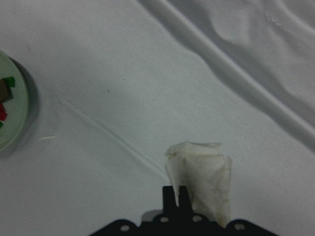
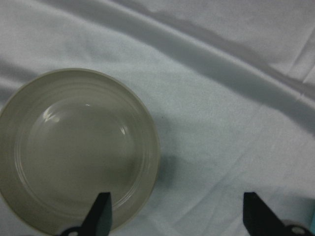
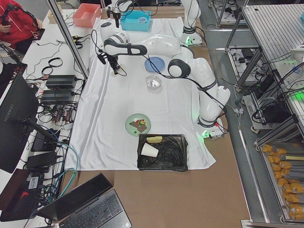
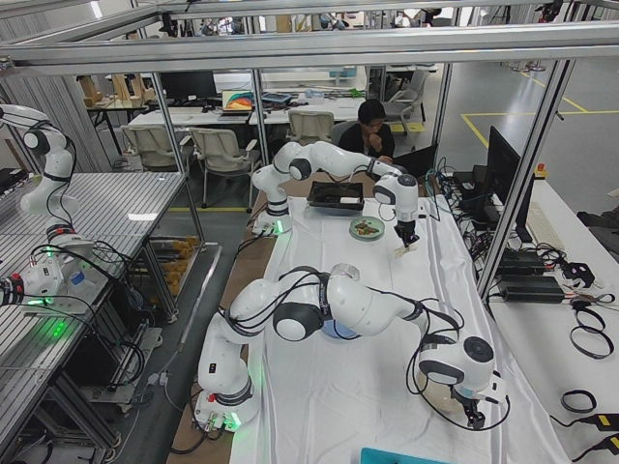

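My left gripper is shut on a crumpled beige tissue [image 1: 199,174], held above the white cloth; in the camera left view it hangs at the cloth's upper left. The green plate [image 3: 137,124] with food pieces sits lower on the cloth, and its edge shows at the left of the left wrist view. My right gripper stands open over an empty beige plate [image 2: 78,142] in the right wrist view, fingers either side of its right rim.
A black-lined bin [image 3: 171,152] is at the near end, blue basket [image 3: 135,26] at the far end. A blue plate [image 3: 155,64] and clear bowl [image 3: 153,81] sit mid-right. The cloth's middle left is clear.
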